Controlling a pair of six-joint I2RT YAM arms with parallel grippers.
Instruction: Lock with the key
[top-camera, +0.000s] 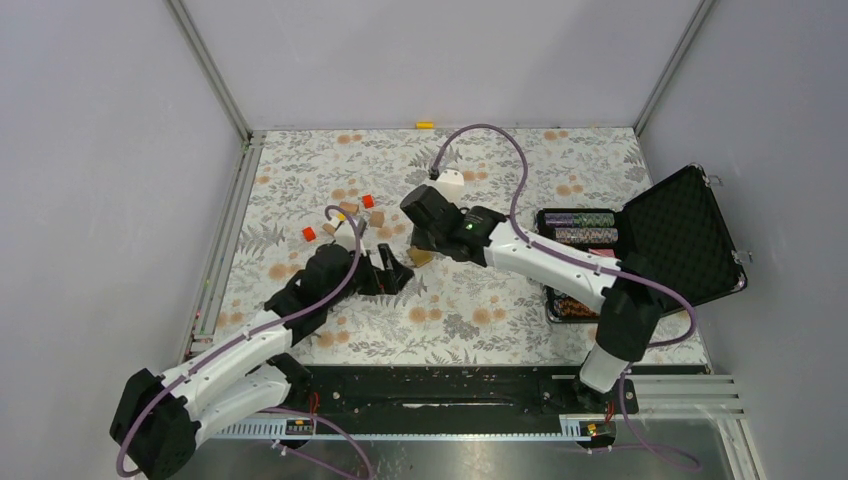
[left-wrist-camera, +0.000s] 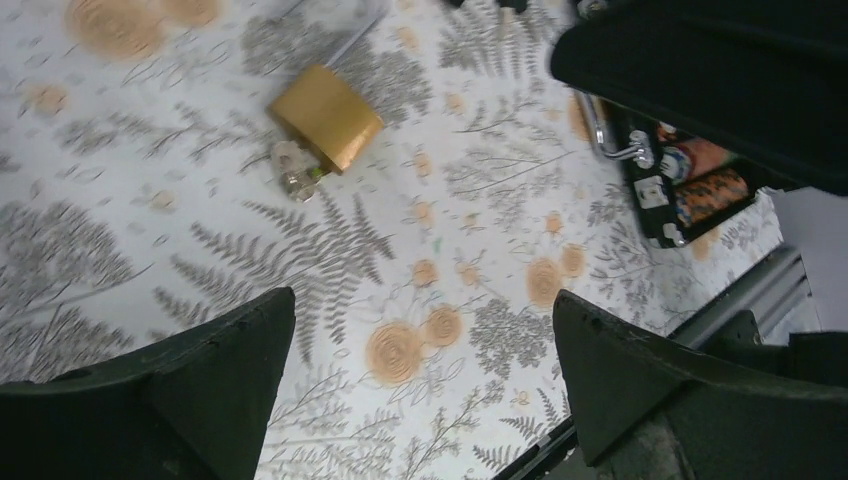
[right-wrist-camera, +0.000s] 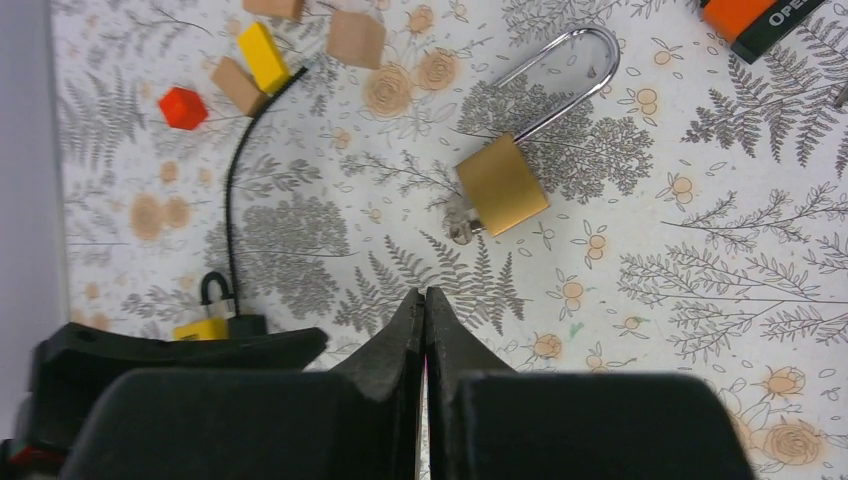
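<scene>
A brass padlock lies flat on the patterned table, its long shackle drawn out on one side. A key with a pale head sits at the opposite end of the body. In the left wrist view, the same padlock and key appear beyond my left gripper, which is open with only table between its fingers. My right gripper is shut, pointing toward the padlock but apart from it in view; nothing shows between its fingertips. From above, the arms partly cover the padlock.
An orange-and-black padlock lies nearby. Red and wooden blocks, a yellow block and a small yellow padlock are to the left. At the right stands an open black case. Both grippers are close together.
</scene>
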